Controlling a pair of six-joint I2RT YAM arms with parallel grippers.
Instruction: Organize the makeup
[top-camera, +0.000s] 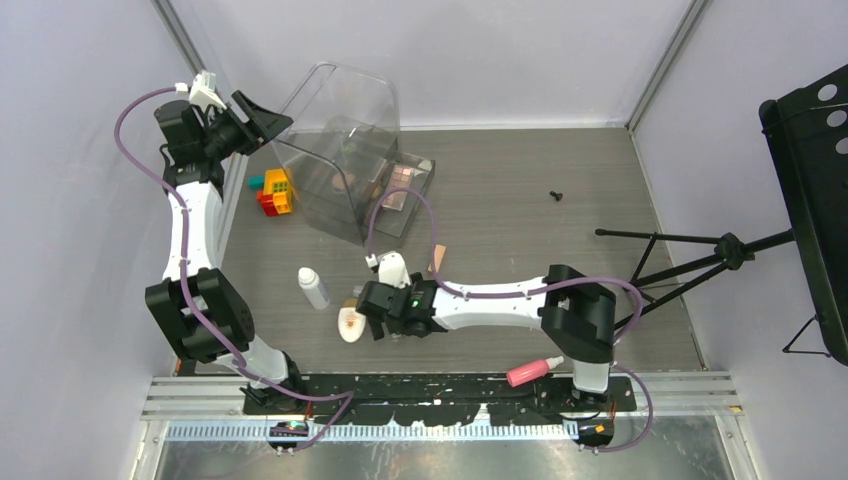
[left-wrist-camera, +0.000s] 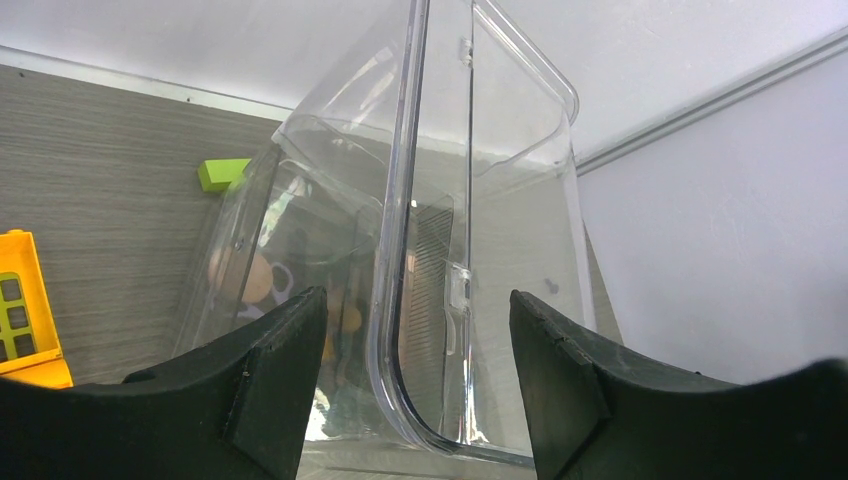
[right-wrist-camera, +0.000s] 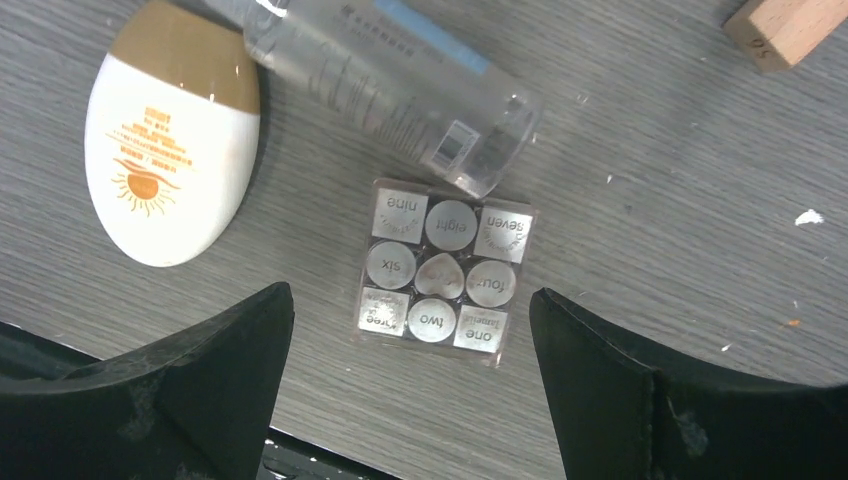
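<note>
My right gripper hangs open over a clear square block of numbered pots (right-wrist-camera: 440, 270), with a clear bottle (right-wrist-camera: 390, 80) and an oval sunscreen (right-wrist-camera: 165, 150) beside it. In the top view the right arm hides most of the pots. My left gripper is part open at the clear-lidded organizer (top-camera: 330, 200), the lid's rim between its fingers in the wrist view; whether it touches cannot be told. A palette (top-camera: 397, 185) lies in the organizer's open drawer (top-camera: 405, 215). A white bottle (top-camera: 313, 288) and pink bottle (top-camera: 532, 370) lie outside.
Yellow and red toy pieces (top-camera: 278, 190) sit left of the organizer. A wooden block (right-wrist-camera: 780, 30) lies behind the pots. A black stand (top-camera: 730, 250) occupies the right side; the middle-right floor is mostly clear.
</note>
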